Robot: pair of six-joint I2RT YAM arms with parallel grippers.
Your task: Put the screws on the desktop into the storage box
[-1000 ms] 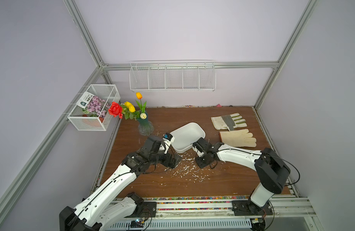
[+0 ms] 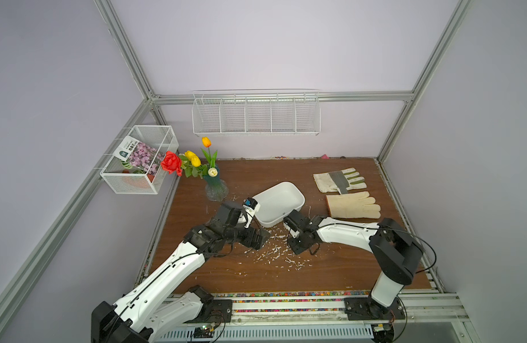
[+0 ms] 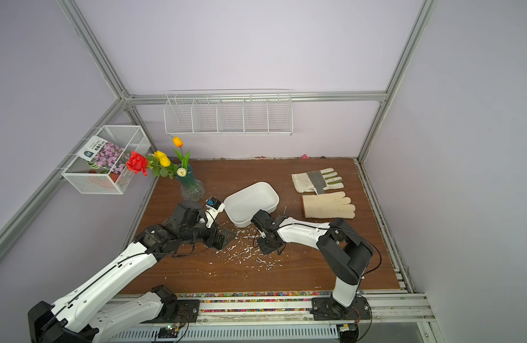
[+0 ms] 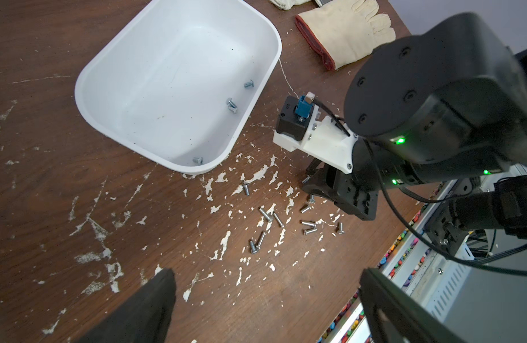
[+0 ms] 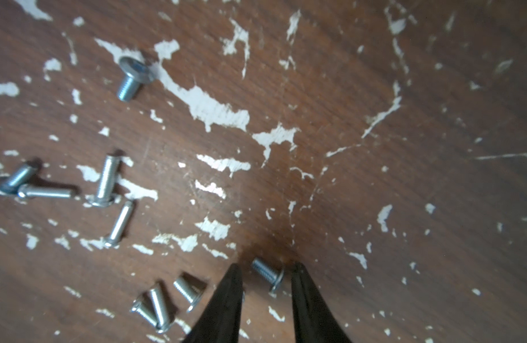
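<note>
A white storage box (image 4: 171, 80) sits mid-desk with a few screws (image 4: 232, 105) inside. Several loose silver screws (image 5: 106, 177) lie on the worn wooden desktop near it. My left gripper hangs open over the desk left of the screws, nothing between its blurred fingers. My right gripper is low over the desktop, part open, its two fingertips on either side of a small screw (image 5: 266, 271), which lies on the wood.
Two work gloves (image 2: 352, 204) lie at the back right. A glass vase of flowers (image 2: 216, 187) stands at the back left. A mesh basket (image 2: 134, 180) hangs on the left, a wire rack (image 2: 256, 114) on the back wall.
My right arm has shifted slightly down and to the left over the screws in the top left view. The left arm has moved very little.
</note>
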